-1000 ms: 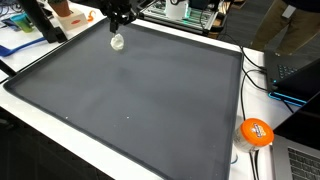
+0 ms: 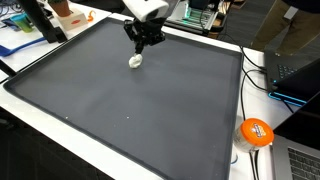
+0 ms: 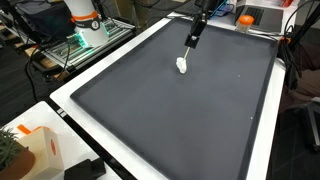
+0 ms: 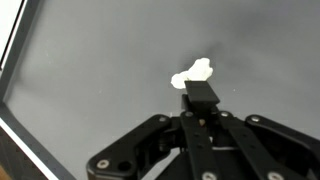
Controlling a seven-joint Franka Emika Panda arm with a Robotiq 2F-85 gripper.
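A small white thing (image 2: pixel 135 62) of irregular shape hangs just below my gripper (image 2: pixel 139 47), over the far part of the grey board. In exterior view 2, a thin pale stem (image 3: pixel 187 53) runs from the fingertips of my gripper (image 3: pixel 192 43) down to the white lump (image 3: pixel 181 66). The fingers are shut on it. From the wrist, the white lump (image 4: pixel 195 72) shows just past the tips of my gripper, and the stem is hidden. Whether the lump touches the board is hard to tell.
The grey board (image 2: pixel 130 115) with its dark rim is otherwise bare but for a few tiny pale specks. An orange-topped container (image 2: pixel 254 133) stands off its right side. Laptops lie beyond that edge, and a terracotta pot (image 3: pixel 15 160) is in the near left corner of exterior view 2.
My gripper has moved right and toward the camera in exterior view 1, bringing the white thing along with it. The other things have stayed where they were.
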